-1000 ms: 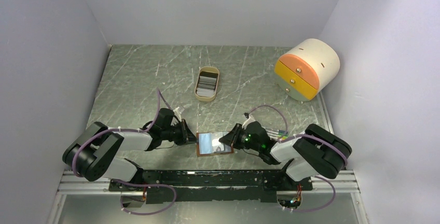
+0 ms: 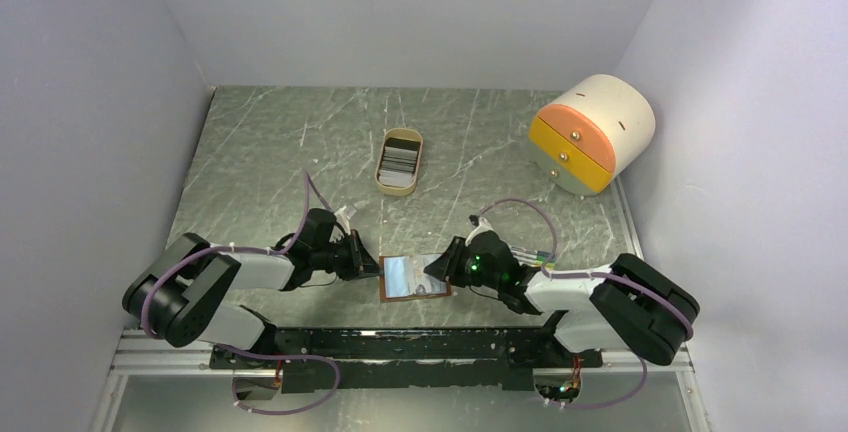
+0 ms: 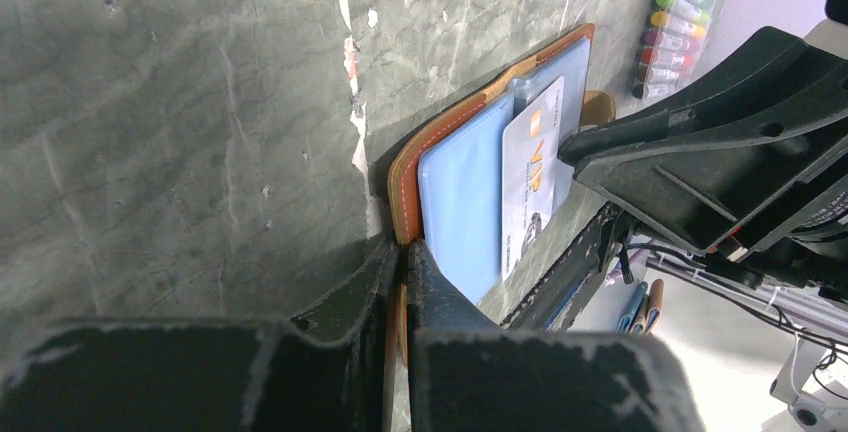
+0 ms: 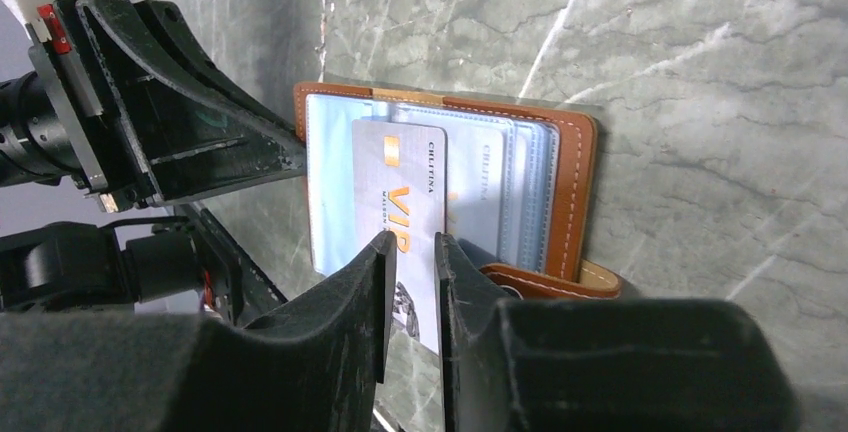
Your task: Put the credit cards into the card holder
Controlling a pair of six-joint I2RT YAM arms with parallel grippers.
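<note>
The brown-edged card holder point(image 2: 385, 294) lies opened flat on the table, its clear bluish pockets facing up. My left gripper is shut on the holder's brown left edge. A silver VIP card point(image 4: 415, 177) lies lengthwise over the pocket page, its lower part hidden behind my right fingers. Right above that card, my right gripper is part open, a narrow gap with card surface showing between its fingertips. Whether either right finger touches the card, I cannot tell. Farther back stands a tan oval box point(image 2: 397, 191) with several cards upright inside.
Coloured markers in a clear case point(image 3: 680, 17) lie to the right, partly behind the right arm in the top view. A drawer cabinet point(image 2: 595, 132) stands at the back right. The table's left back is bare.
The right arm's upper part has swung slightly outward to the right, while its gripper has stayed nearly in place over the holder. The left arm and the holder look unmoved.
</note>
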